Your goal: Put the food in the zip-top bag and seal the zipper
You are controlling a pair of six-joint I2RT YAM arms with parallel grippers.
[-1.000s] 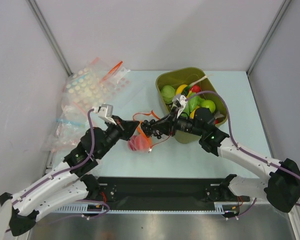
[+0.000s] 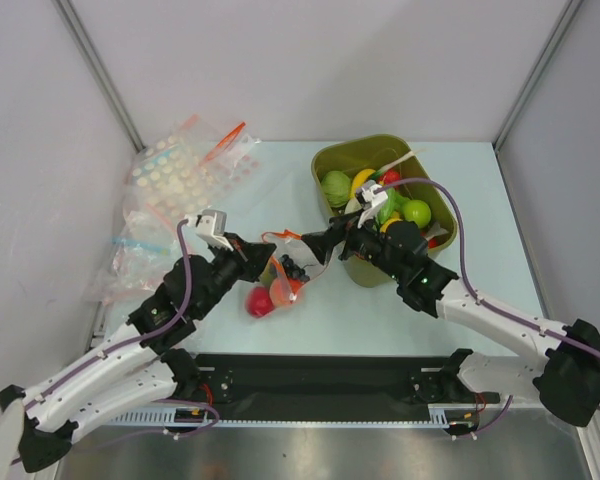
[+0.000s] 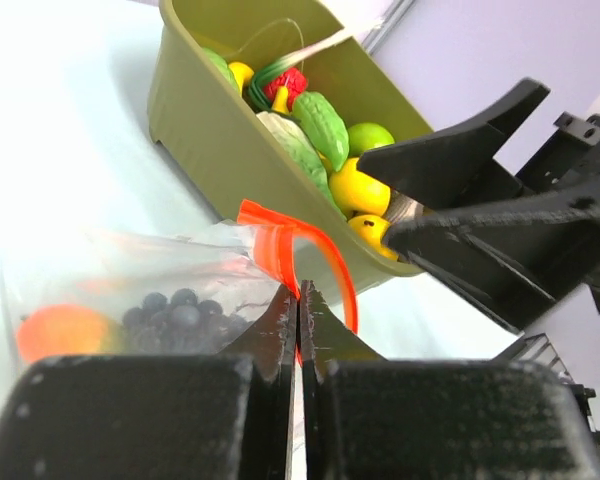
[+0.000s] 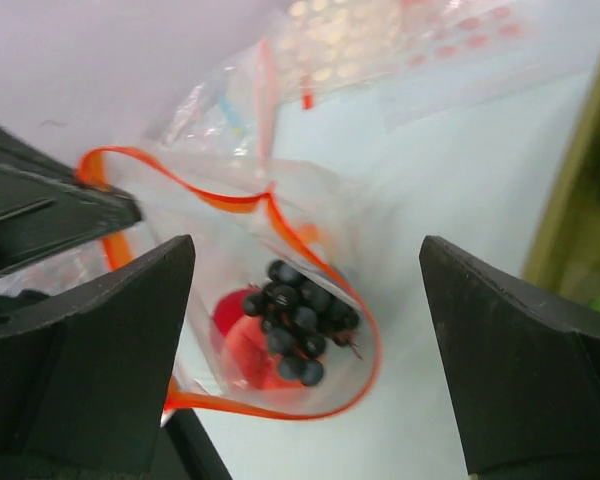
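Observation:
An open zip bag (image 4: 230, 330) with an orange zipper sits mid-table, holding dark grapes (image 4: 300, 320) and red-orange fruit (image 3: 65, 330). My left gripper (image 2: 265, 250) is shut at the bag's rim, the orange zipper strip at its fingertips in the left wrist view. My right gripper (image 2: 325, 240) stands open above the bag's right side, its fingers either side of the opening in the right wrist view, with nothing held.
An olive bin (image 2: 340, 155) of produce stands at back right. Several empty clear bags (image 2: 160, 190) lie on the left. The table's right side (image 2: 490, 220) is otherwise clear.
My right gripper held the grapes a second ago; now they lie inside the bag, and the right gripper is open and higher to the right. The left gripper has shifted slightly.

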